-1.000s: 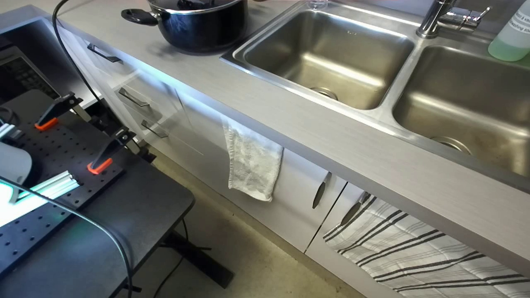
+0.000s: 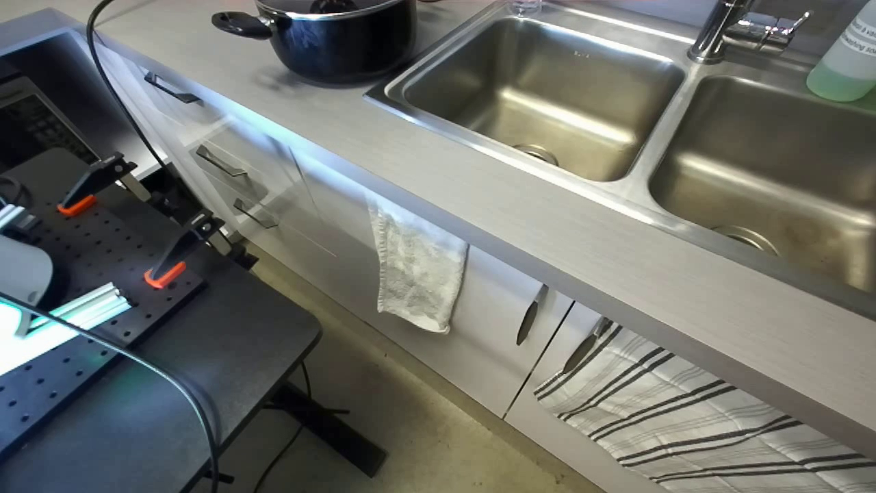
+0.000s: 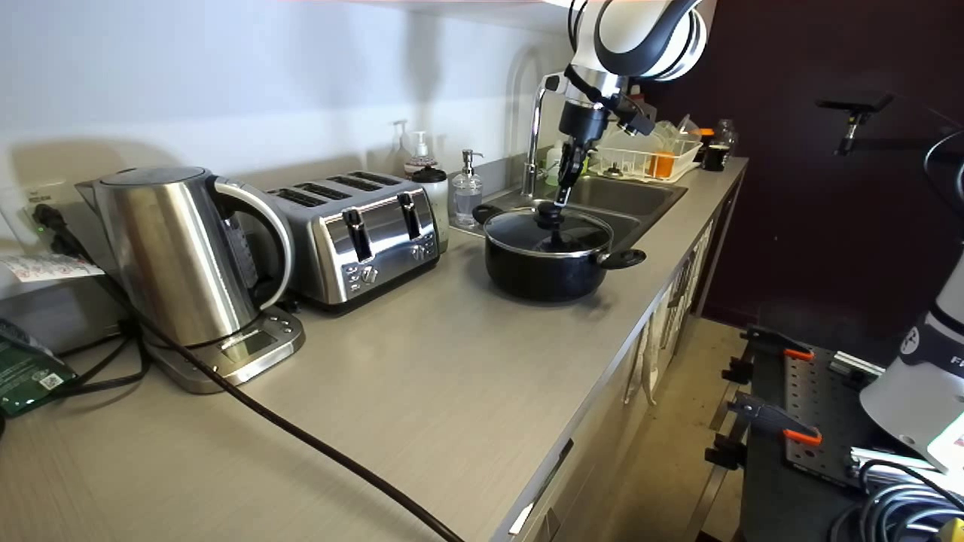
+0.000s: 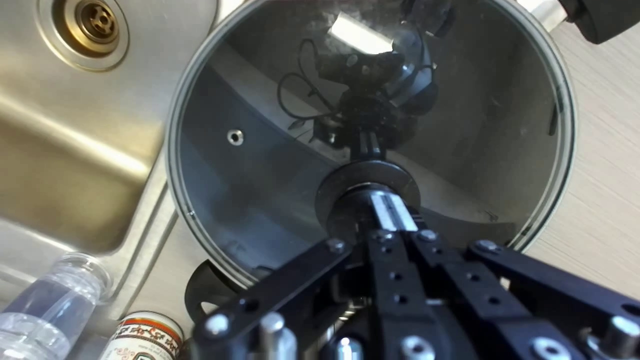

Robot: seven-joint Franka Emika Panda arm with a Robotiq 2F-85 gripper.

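Note:
A black pot (image 3: 544, 271) with two side handles stands on the counter beside the sink. Its glass lid (image 3: 515, 230), edged with a metal rim, appears to rest on top, and through the glass the pot's inner wall shows in the wrist view. Pointing down from above, my gripper (image 3: 560, 200) is shut at the black lid knob (image 4: 343, 217) at the lid's centre, not holding it. Exterior view 1 cuts off the pot's top and shows no gripper.
Close by the pot are a sink basin (image 4: 66, 162), a clear soap bottle (image 3: 467, 194) and a toaster (image 3: 361, 230). A kettle (image 3: 172, 262) stands farther left. Bare counter (image 3: 434, 379) lies in front of the toaster; a dark cable crosses it.
In exterior view 1 the pot has shifted slightly to the right and a little up in the picture, toward the sink side. My gripper has just closed at the black lid knob without getting hold of it. The surroundings look unchanged.

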